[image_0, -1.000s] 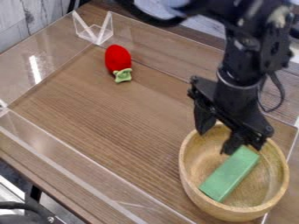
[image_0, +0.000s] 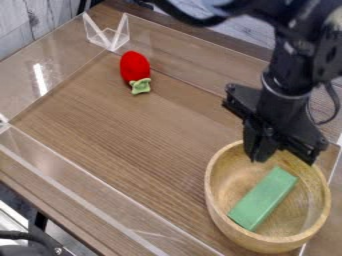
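A green rectangular block (image_0: 263, 199) lies inside a round tan wooden bowl (image_0: 223, 200) at the lower right. My dark gripper (image_0: 267, 145) hangs over the back part of the bowl, above and behind the block, with its fingers apart and no object visible between them.
A red object with a green end (image_0: 135, 70) lies on the wooden table (image_0: 107, 160) at the upper left. A clear V-shaped piece (image_0: 107, 30) stands at the back left. The middle and left of the table are otherwise clear.
My gripper has moved slightly to the right over the back part of the bowl, and its fingers have drawn closer together. The green block stays in the bowl.
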